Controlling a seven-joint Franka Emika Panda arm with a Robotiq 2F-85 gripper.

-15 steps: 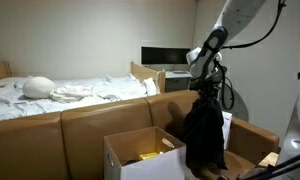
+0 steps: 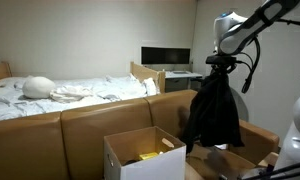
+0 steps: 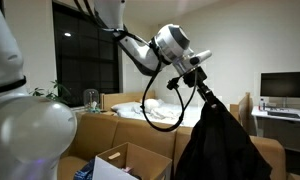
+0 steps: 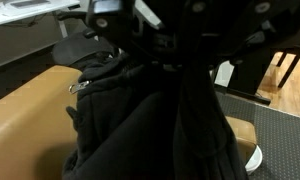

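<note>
A black garment (image 2: pixel 214 113) hangs from my gripper (image 2: pixel 221 65) in front of the brown couch's right part. In the second exterior view the gripper (image 3: pixel 202 84) is shut on the top of the cloth (image 3: pixel 225 145), which spreads out and down toward the lower right. Dark fabric with a metal zipper pull (image 4: pixel 78 87) fills the middle of the wrist view. The fingertips are hard to make out there against the black cloth.
A white box (image 2: pixel 145 157) with a yellow item inside stands in front of the brown couch (image 2: pixel 35 150). Behind the couch are a bed (image 2: pixel 80 90) with white bedding and a monitor (image 2: pixel 166 57) on a desk.
My gripper has risen and shifted right, carrying the black garment up with it. The cloth now hangs longer and higher against the couch. The box has stayed put.
</note>
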